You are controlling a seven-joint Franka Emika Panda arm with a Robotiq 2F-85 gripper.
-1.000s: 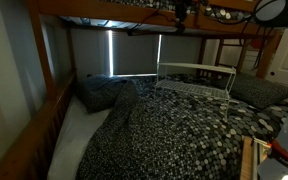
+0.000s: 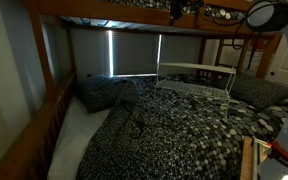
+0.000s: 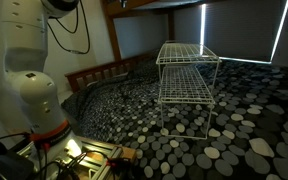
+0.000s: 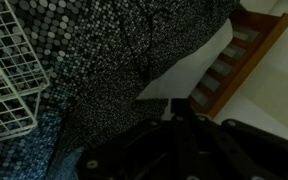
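Note:
A patterned dark blanket [image 2: 149,130] covers most of the lower bunk, with a rumpled part towards the bare pale sheet [image 2: 74,135] on the left. High over the bed, close to the upper bunk, is my gripper, very dark in the wrist view. Its fingers look close together, shut, and I cannot make out anything between them. Below it in the wrist view lie the dark, creased part of the blanket [image 4: 109,115] and a strip of pale sheet [image 4: 179,78].
A white wire rack [image 3: 187,85] stands on the bedding, to the left in the wrist view. The upper bunk's wooden rail [image 2: 134,12] runs across the top. A slatted wooden bed side [image 4: 246,55] and wall border the bed. Dark pillows [image 2: 101,93] lie at the far left.
The dark end of my arm at the top of exterior view 1 has shifted slightly. The rack stays in place.

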